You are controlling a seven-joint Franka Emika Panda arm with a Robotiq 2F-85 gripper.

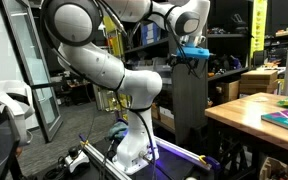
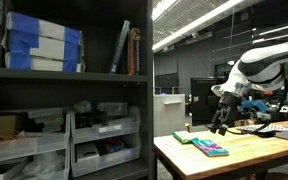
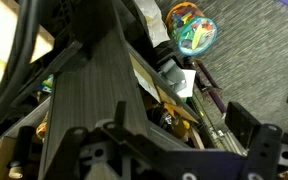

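Note:
My gripper [image 1: 191, 66] hangs in the air in front of the dark shelf unit, left of the wooden table, pointing downward. From exterior view 2 the gripper [image 2: 220, 122] appears in front of the arm, close to the packets in the picture; its true distance from them is hard to judge. In the wrist view the two dark fingers [image 3: 241, 122] stand wide apart, so the gripper is open, with nothing held between them. On the table lie a teal and pink packet [image 2: 210, 147] and a green-edged packet [image 2: 187, 137].
The wooden table [image 1: 239, 109] has a bare near-left part. Below the gripper, a shelf side panel [image 3: 96, 75] and a floor-level clutter show, including a round colourful bag [image 3: 192, 30]. Grey bins [image 2: 102, 130] fill the shelves.

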